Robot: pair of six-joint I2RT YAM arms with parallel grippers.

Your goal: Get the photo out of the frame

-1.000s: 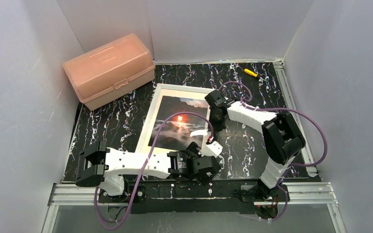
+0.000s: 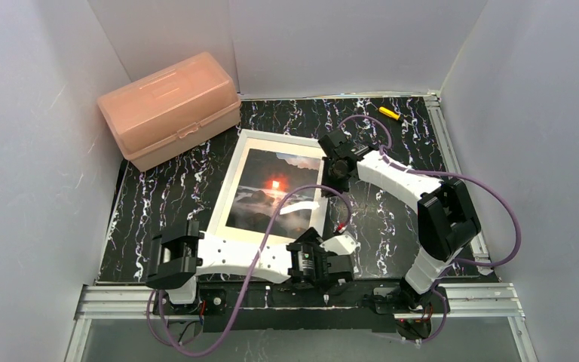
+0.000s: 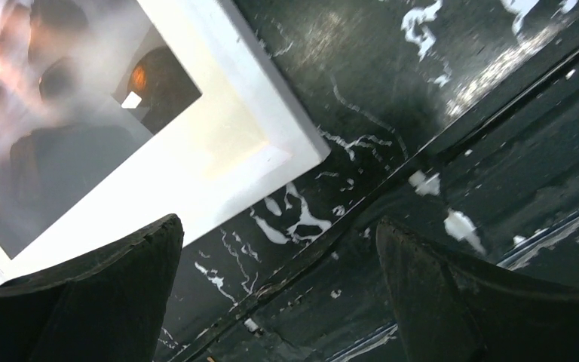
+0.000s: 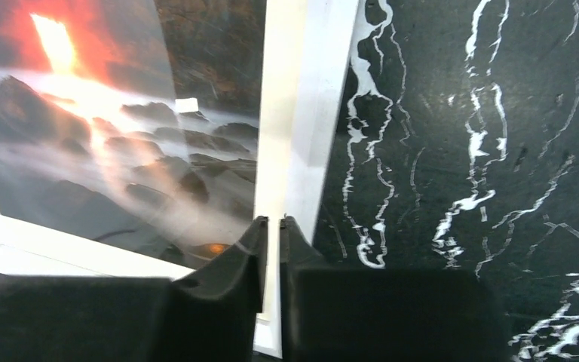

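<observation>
The picture frame (image 2: 226,192) has a pale rim and lies flat on the dark marbled table. Inside its cream mat is the photo (image 2: 260,200) of a glowing sun over misty rocks. In the left wrist view, the frame's near right corner shows beyond my left gripper, whose fingers stand wide apart with nothing between them. My right gripper is at the frame's right side; its fingertips are almost together, a narrow gap showing the pale edge behind. Whether they touch the frame cannot be told. The left arm covers the frame's near edge in the top view.
A closed salmon-coloured box (image 2: 170,109) stands at the back left. A yellow-handled tool (image 2: 390,114) lies at the back right. Purple cables arch over both arms, one crossing above the photo. The table to the right of the frame is mostly bare.
My left arm has shifted right and slightly toward the near edge. The right gripper has moved a little, and the frame with its photo has slid slightly left. My right gripper's fingers closed at the pale rim on the frame's right side but did not catch hold of it.
</observation>
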